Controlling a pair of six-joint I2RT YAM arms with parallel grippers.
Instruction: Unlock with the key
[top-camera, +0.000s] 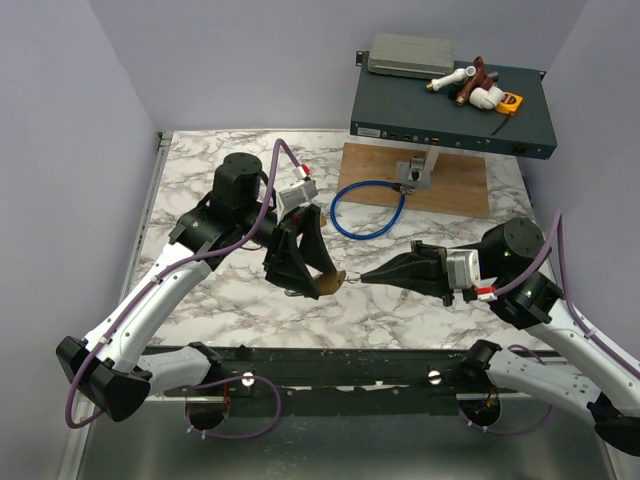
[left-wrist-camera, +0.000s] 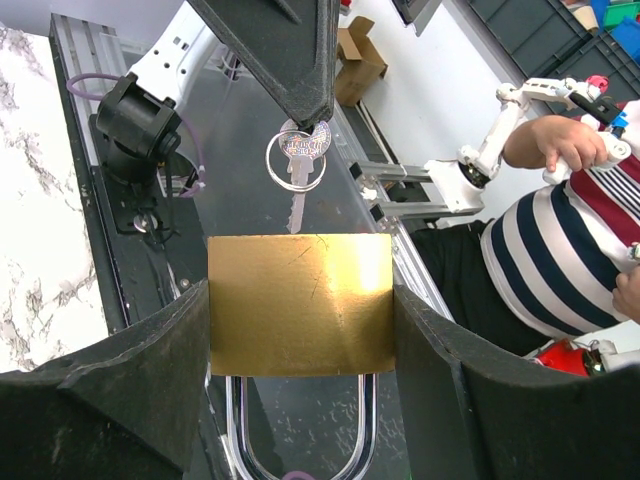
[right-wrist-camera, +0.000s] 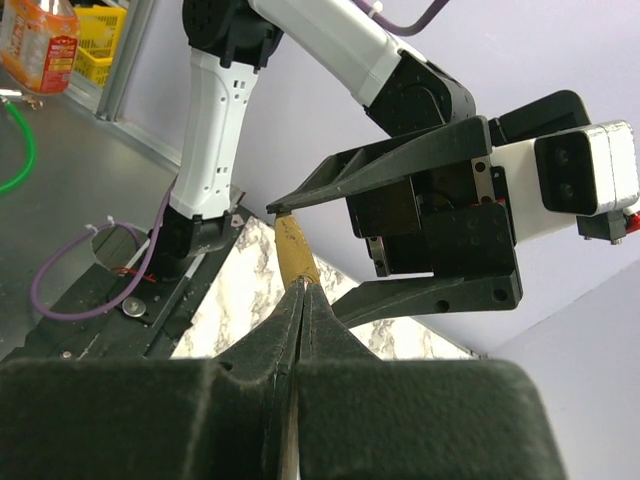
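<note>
A brass padlock (left-wrist-camera: 300, 305) with a silver shackle (left-wrist-camera: 366, 430) is clamped between the fingers of my left gripper (top-camera: 325, 277), held up over the table. My right gripper (top-camera: 364, 278) is shut, its tips (left-wrist-camera: 312, 108) pinching the head of a silver key (left-wrist-camera: 298, 180) with a thin ring (left-wrist-camera: 270, 160) on it. In the left wrist view the key's blade points down at the padlock's near edge; whether its tip enters the keyway is hidden. From the right wrist view the padlock (right-wrist-camera: 294, 250) shows edge-on past the right fingertips (right-wrist-camera: 308, 310).
On the marbled tabletop (top-camera: 210, 300) lies a blue cable loop (top-camera: 335, 215), behind the grippers. A wooden board (top-camera: 465, 185) carries a stand under a raised dark shelf (top-camera: 400, 105). Open tabletop surrounds the grippers.
</note>
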